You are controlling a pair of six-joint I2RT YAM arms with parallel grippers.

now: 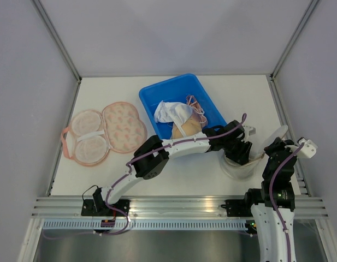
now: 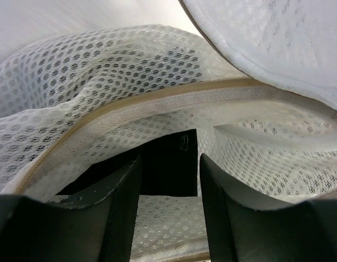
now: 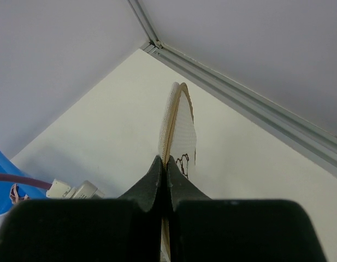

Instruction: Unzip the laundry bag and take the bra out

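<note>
The white mesh laundry bag (image 1: 238, 171) lies at the right of the table, its mouth gaping along a tan zipper edge. Inside it a black piece of fabric (image 2: 171, 166) shows between the fingertips of my left gripper, which stands open at the bag's mouth. Whether that fabric is the bra cannot be told from this bit. My right gripper is shut on the bag's raised, tan-edged rim (image 3: 173, 123), holding it up off the table.
A blue bin (image 1: 157, 90) with a white cloth and beige items stands behind the left arm. An opened pink and white mesh wash bag lies at the left. The table's front middle is clear.
</note>
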